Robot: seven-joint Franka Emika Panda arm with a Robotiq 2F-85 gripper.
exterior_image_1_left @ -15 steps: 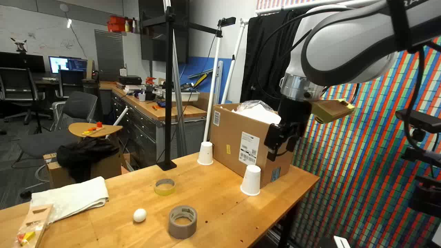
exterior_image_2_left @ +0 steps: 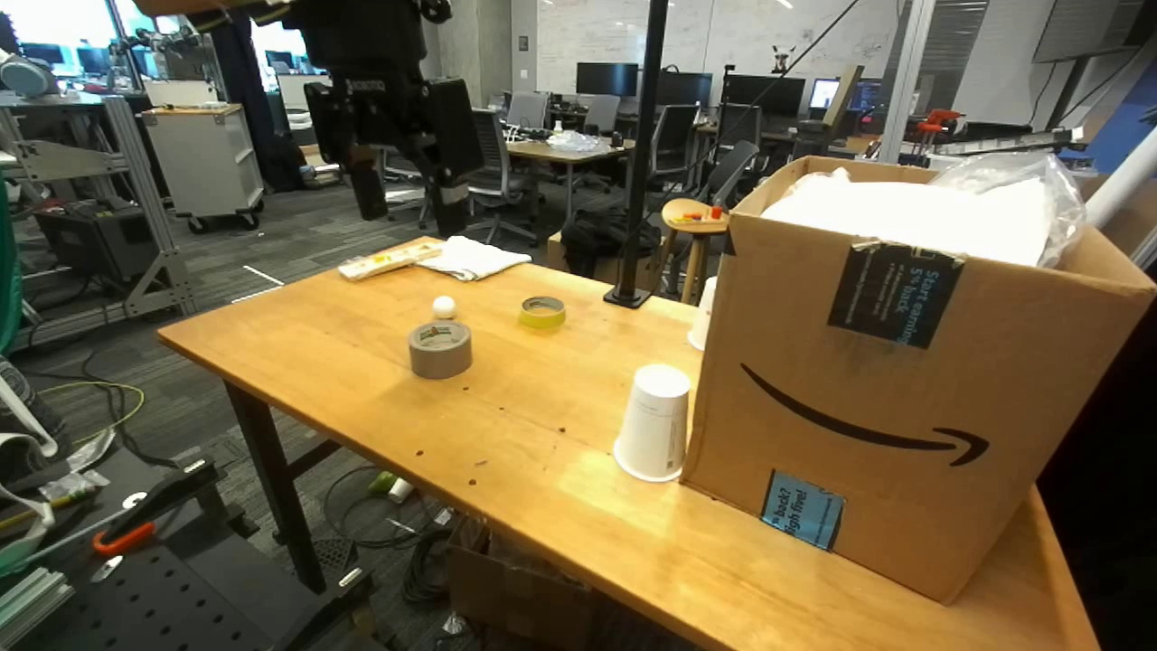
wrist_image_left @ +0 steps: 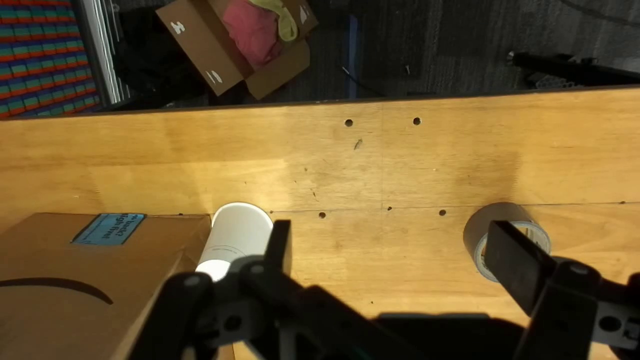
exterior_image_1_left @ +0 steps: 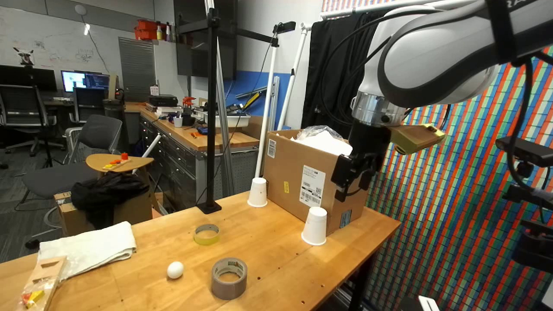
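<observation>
High over the table hangs my gripper, its two fingers spread wide and bare wood showing between them in the wrist view; it also appears as the dark gripper (exterior_image_2_left: 409, 206) at the upper left of exterior view 2. Below stand two upside-down white cups: the nearer cup (exterior_image_1_left: 314, 226) beside the cardboard box, the farther cup (exterior_image_1_left: 257, 192) near its far corner. A grey tape roll (exterior_image_1_left: 229, 279) lies flat on the table, with a white ball (exterior_image_1_left: 175, 269) to its left. Behind them rests a yellow tape roll (exterior_image_1_left: 206, 235). Nothing touches my fingers.
A large cardboard box (exterior_image_2_left: 889, 434), filled with white packing, takes up one end of the table. At the other end lie a white cloth (exterior_image_1_left: 98, 248) and a wooden tray (exterior_image_1_left: 46, 282). A black post (exterior_image_1_left: 210, 129) rises from the far edge. The table's middle is largely clear.
</observation>
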